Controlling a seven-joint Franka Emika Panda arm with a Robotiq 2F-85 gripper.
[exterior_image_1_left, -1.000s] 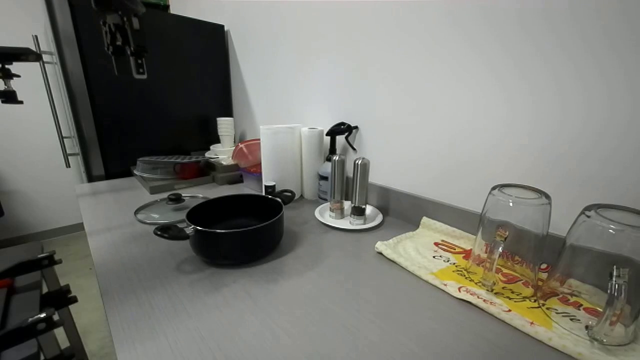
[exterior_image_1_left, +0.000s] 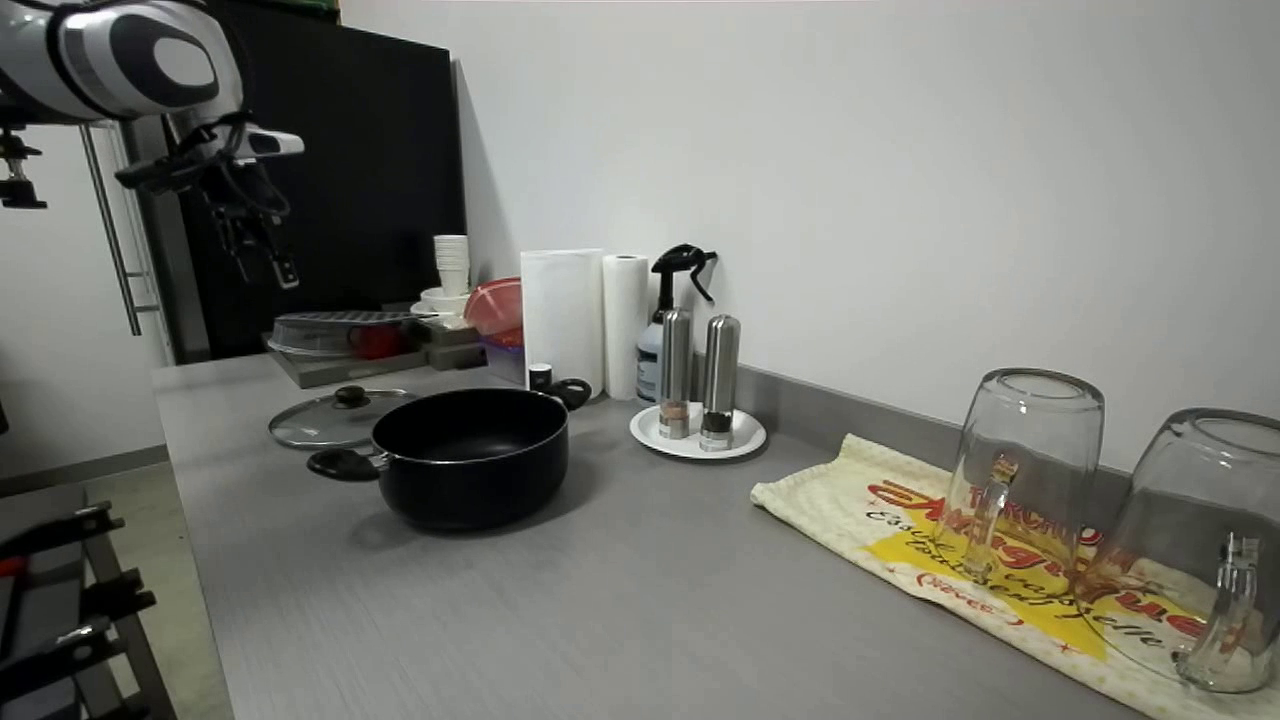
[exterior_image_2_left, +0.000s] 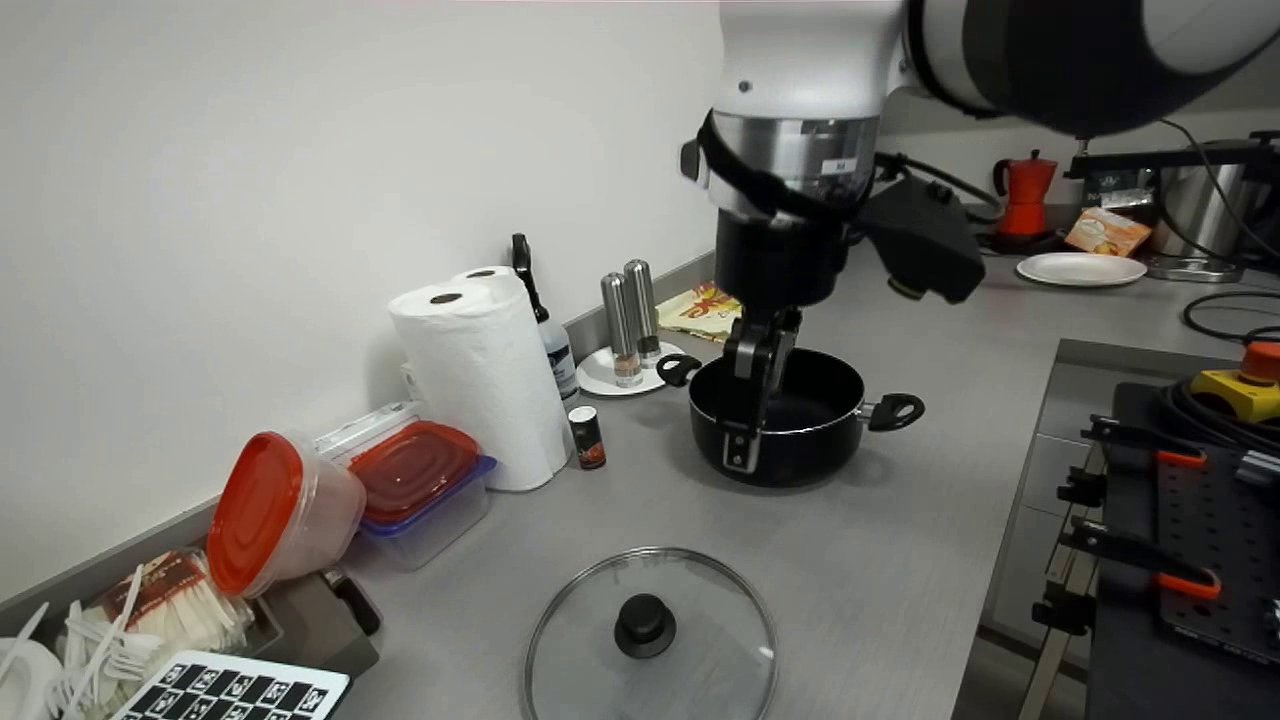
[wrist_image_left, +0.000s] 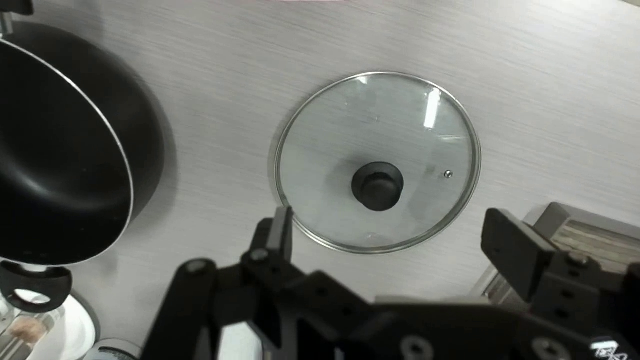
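Observation:
A glass lid (wrist_image_left: 324, 150) with a steel rim and a black knob (wrist_image_left: 381, 187) lies flat on the counter. Beside it stands the black two-handled pot (exterior_image_1_left: 474, 480), empty as far as its inside shows. My gripper is open, its two fingers wide apart and nothing between them. In the wrist view the lid's knob appears above and between those fingers. Exterior view 1 shows the gripper (exterior_image_1_left: 266, 270) well above the counter, higher than the lid (exterior_image_1_left: 318, 422). From exterior view 2 the gripper overlaps the pot in the picture.
Paper towel rolls (exterior_image_2_left: 480, 384), a small spice jar (exterior_image_2_left: 587, 437) and two mills on a white plate (exterior_image_1_left: 648, 430) line the wall. Food containers (exterior_image_2_left: 420, 480) stand farther along. Upturned glass mugs (exterior_image_1_left: 1020, 480) rest on a cloth. The front counter is bare.
My arm has come lower in exterior view 1, bringing more of it into the picture, and the gripper is now tilted. The lid and pot have stayed where they were.

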